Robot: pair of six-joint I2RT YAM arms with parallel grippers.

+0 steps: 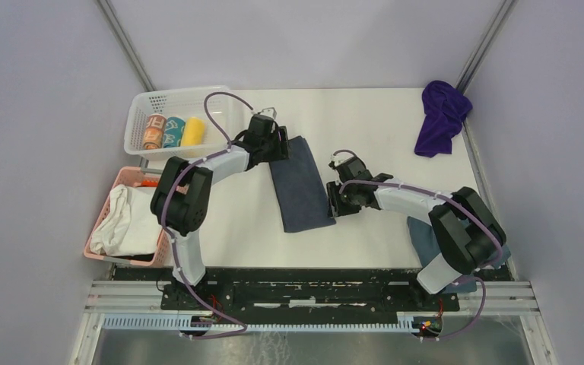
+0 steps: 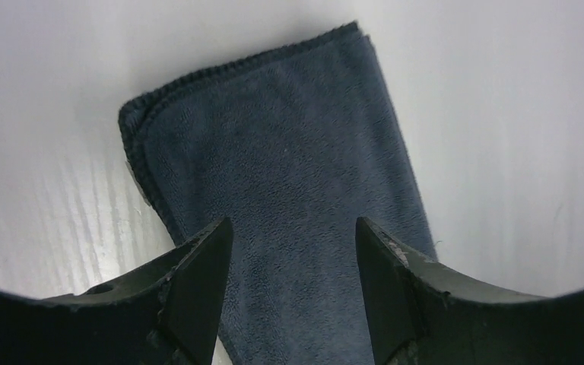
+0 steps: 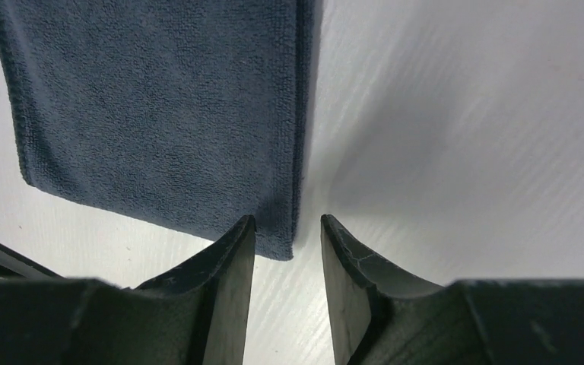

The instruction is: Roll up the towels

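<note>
A dark blue towel (image 1: 300, 186), folded into a long rectangle, lies flat in the middle of the table. Over its far end hangs my left gripper (image 1: 283, 144), fingers apart; in the left wrist view the towel (image 2: 274, 152) spreads beneath them with nothing gripped. My right gripper (image 1: 333, 201) is by the near right corner. In the right wrist view its open fingers (image 3: 232, 266) stand either side of the towel's long folded edge, near the corner (image 3: 277, 247); the cloth is not pinched.
A white basket (image 1: 141, 125) at the back left holds three rolled towels. The pink basket (image 1: 91, 243) below it contains white cloth (image 1: 137, 220). A purple towel (image 1: 442, 114) lies back right, and a blue-grey cloth (image 1: 422, 239) lies partly under my right arm.
</note>
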